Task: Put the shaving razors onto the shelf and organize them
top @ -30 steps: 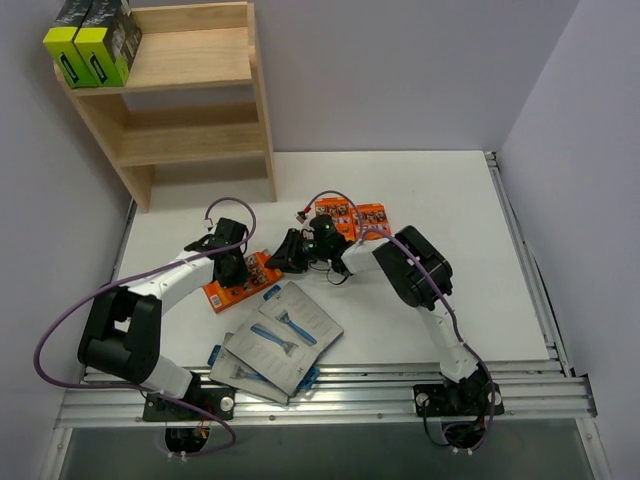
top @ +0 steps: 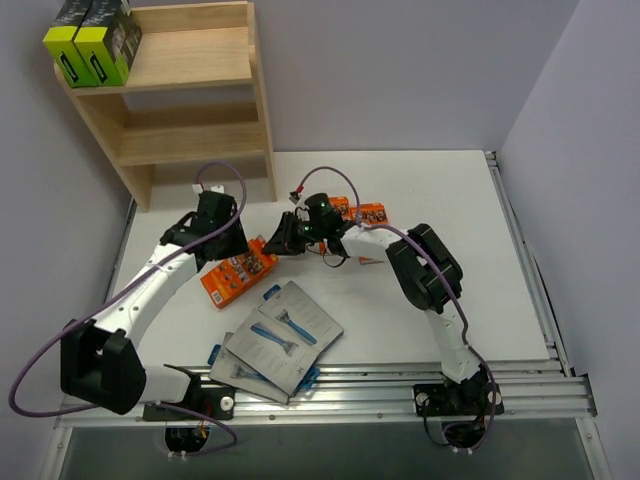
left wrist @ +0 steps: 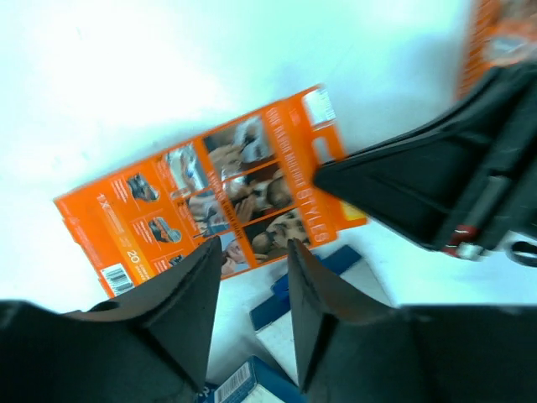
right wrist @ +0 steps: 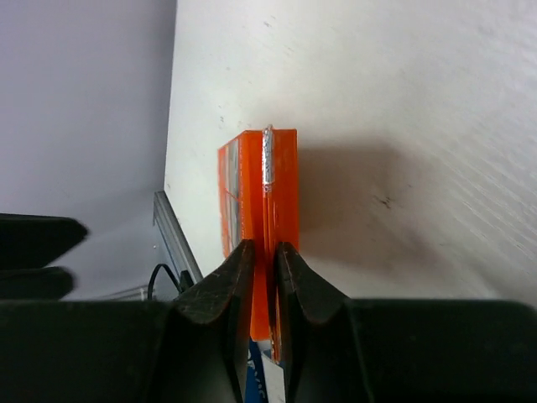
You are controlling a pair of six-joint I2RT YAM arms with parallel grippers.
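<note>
An orange shaving razor box (top: 226, 283) hangs by its right end between the fingers of my right gripper, which is shut on it; the right wrist view shows it edge-on. In the left wrist view, the same box (left wrist: 201, 197) lies face toward the camera, a right-gripper finger over its end. My left gripper is open beside its lower edge, its fingers apart with nothing between them. Two more orange razor boxes (top: 374, 215) rest behind the right arm, partly hidden by it. The wooden shelf (top: 195, 135) stands at the back left.
Two black-and-green boxes (top: 105, 55) occupy the shelf's upper level; the board below is bare. Several grey packs with blue parts (top: 285, 335) are stacked at the front, close under the held box. The table's right side is clear.
My right gripper has shifted slightly left, carrying the orange box up and leftward. The left gripper has drawn back and risen away from the box, its arm lifting.
</note>
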